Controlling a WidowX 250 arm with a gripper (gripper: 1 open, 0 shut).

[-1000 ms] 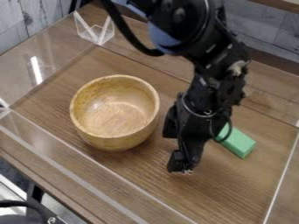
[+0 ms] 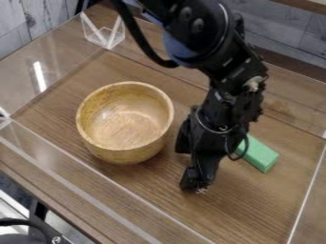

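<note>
My black gripper (image 2: 196, 181) is low over the wooden table (image 2: 152, 205), its fingers pointing down right of a wooden bowl (image 2: 124, 124). Its open state fits the dark fingertips, though they partly overlap in this view and whatever is between them is hard to make out. A green block (image 2: 257, 152) lies to the right, behind the gripper's wrist.
A clear plastic piece (image 2: 105, 29) stands at the back left. The front of the table is clear. A wall runs along the back, and dark cables sit at the bottom left corner.
The gripper has shifted very slightly at its fingertips. The bowl and green block have not moved.
</note>
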